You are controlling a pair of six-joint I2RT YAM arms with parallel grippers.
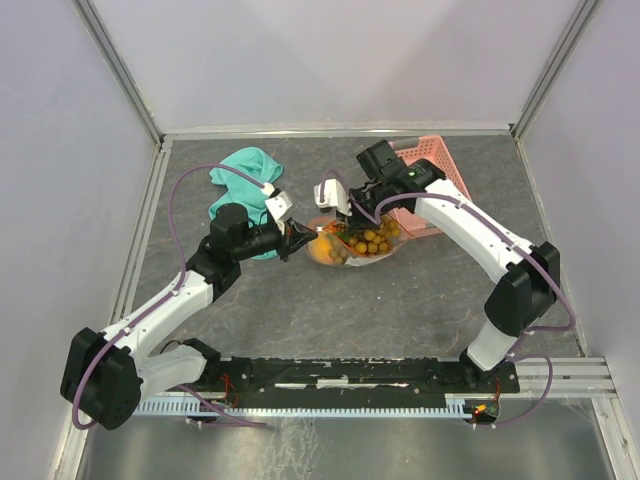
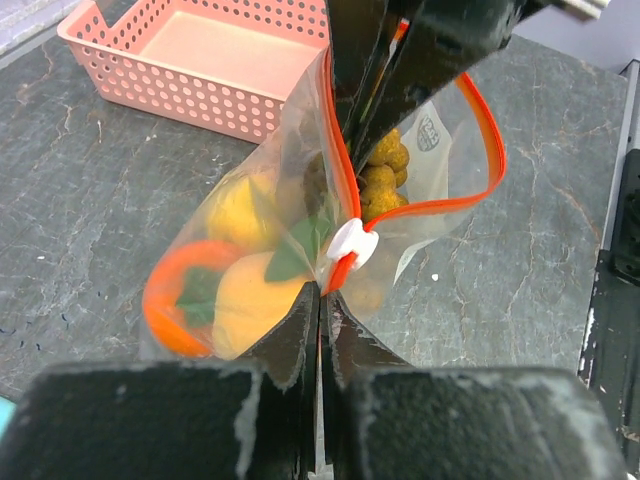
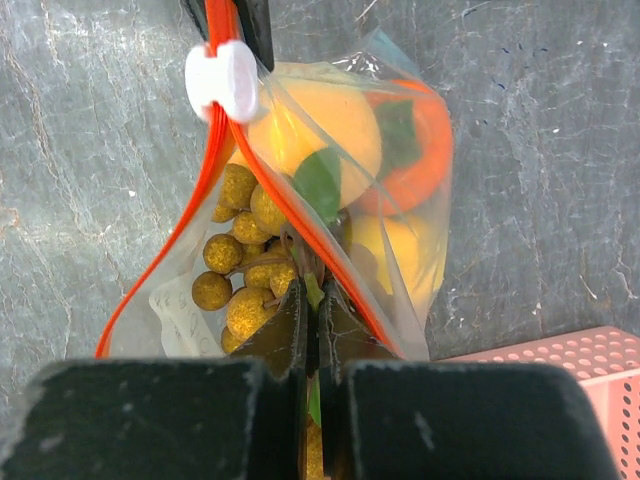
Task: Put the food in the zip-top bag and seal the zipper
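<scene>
The clear zip bag with orange zipper and white slider holds yellow fruit, an orange round item and a cluster of small brown fruits. My left gripper is shut on the bag's zipper edge below the slider. My right gripper is shut inside the bag's open mouth on the brown fruit bunch, with stems and leaves at its fingertips; the exact grip is partly hidden.
A pink perforated basket stands behind the right arm. A crumpled teal cloth lies at the back left. The front of the grey table is clear.
</scene>
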